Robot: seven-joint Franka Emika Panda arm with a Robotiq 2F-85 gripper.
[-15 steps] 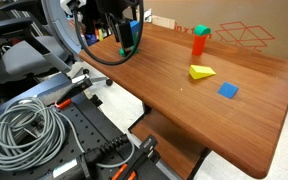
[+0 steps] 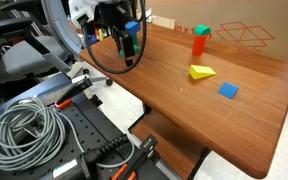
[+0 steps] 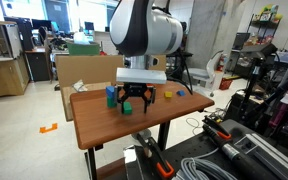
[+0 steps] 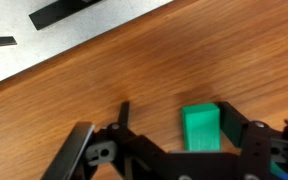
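In the wrist view a green block [image 4: 200, 128] lies on the brown wooden table [image 4: 74, 90]. My gripper is open around it from above, the block sitting much closer to the right-hand finger than to the left. A wide gap shows on the left side. Whether the right finger touches the block is not clear. The second exterior view has the gripper [image 3: 136, 98] low over the near left part of the table, close to the green block [image 3: 127, 107]. A blue block [image 3: 111, 93] stands just beyond.
A red block with a green one on top [image 2: 199, 42], a yellow block [image 2: 201, 71] and a flat blue block [image 2: 228, 90] lie farther along the table. Its middle is clear. Coiled cable [image 2: 29, 135] lies beside the table, near the arm's mount.
The arm and its hanging black cable loop have sunk a little toward the table. The blocks farther along the table have stayed in place.
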